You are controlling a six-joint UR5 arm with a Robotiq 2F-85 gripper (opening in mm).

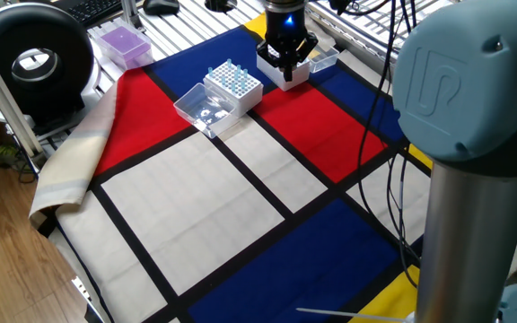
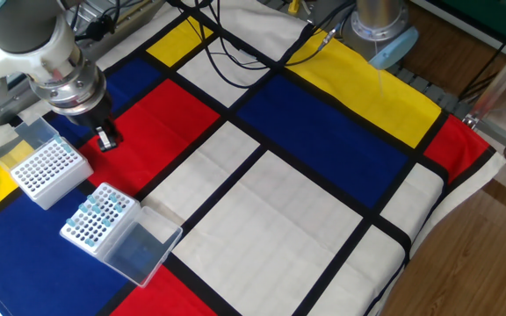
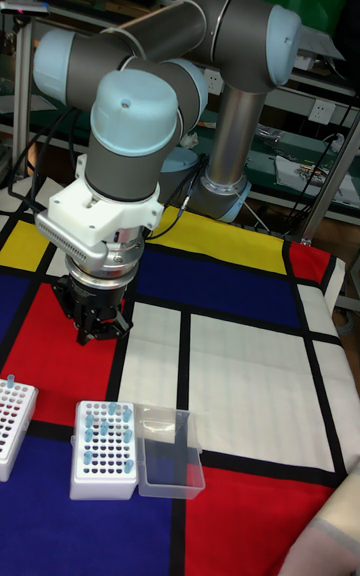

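My dark gripper [image 1: 287, 75] points downward, in front of the far white rack in exterior view 1. Exterior views 2 and 3 show the gripper [image 2: 106, 140] [image 3: 98, 335] over the red patch, apart from both racks. Whether its fingers are open or shut is unclear, and no object shows between them. One white rack [image 1: 233, 88] [image 2: 100, 219] [image 3: 103, 480] holds several pale blue tips standing in its holes. The other white rack [image 1: 284, 74] [image 2: 53, 173] [image 3: 13, 432] is mostly empty, with a blue tip near one corner [image 3: 10, 380].
Clear open lids [image 2: 143, 246] [image 2: 35, 132] extend from the racks. A purple-topped box [image 1: 124, 43] sits at the back left in exterior view 1. Loose black cables [image 2: 227, 61] hang near the arm. Most of the patterned cloth [image 2: 275, 228] is bare.
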